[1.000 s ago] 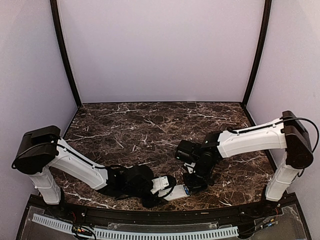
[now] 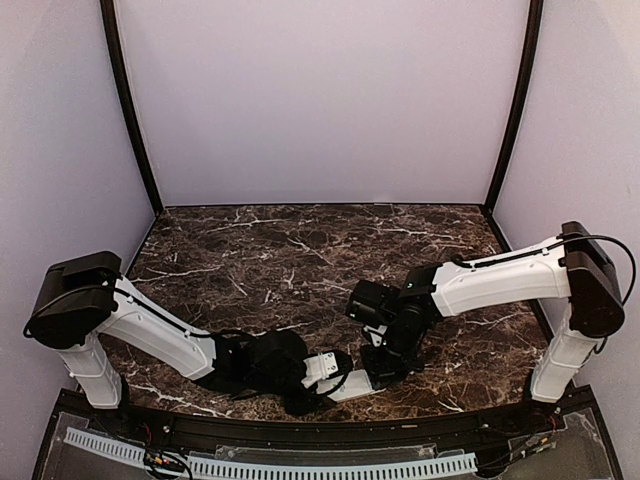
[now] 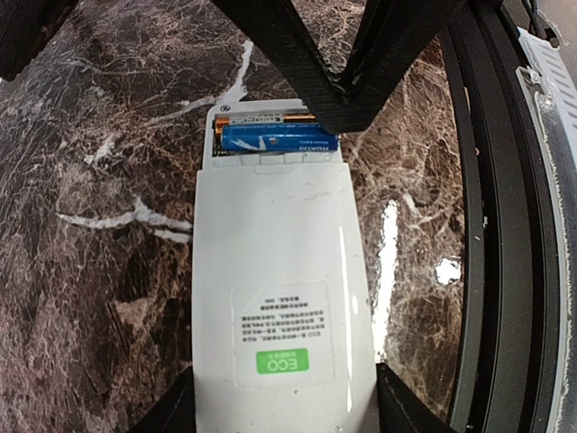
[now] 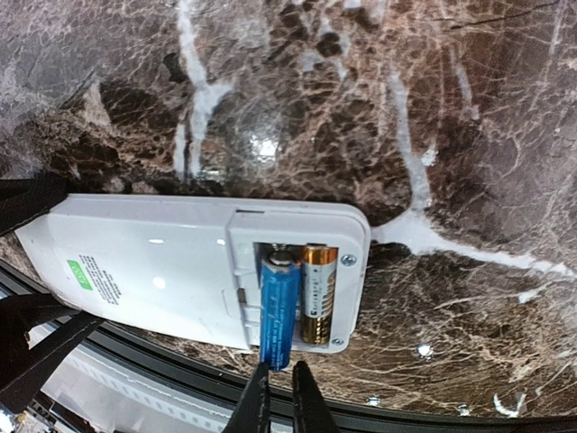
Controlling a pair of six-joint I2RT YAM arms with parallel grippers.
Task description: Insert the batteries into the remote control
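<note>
The white remote (image 3: 275, 234) lies back-up near the table's front edge, its battery compartment uncovered. My left gripper grips its far end from both sides. An orange battery (image 4: 317, 293) sits in the compartment; a blue battery (image 4: 279, 311) lies beside it, tilted, its lower end over the compartment's rim in the right wrist view. My right gripper is at that lower end, its narrow fingertips close together; whether they grip the battery is hard to tell. In the top view both grippers largely hide the remote (image 2: 350, 388).
The dark marble tabletop (image 2: 310, 250) is clear behind the arms. A black rail (image 3: 478, 225) runs along the front edge beside the remote, with a perforated strip beyond. White walls enclose the back and sides.
Compared with a second ago, the right arm has shifted slightly left, toward the left gripper, over the compartment end of the remote. The left arm looks unchanged.
</note>
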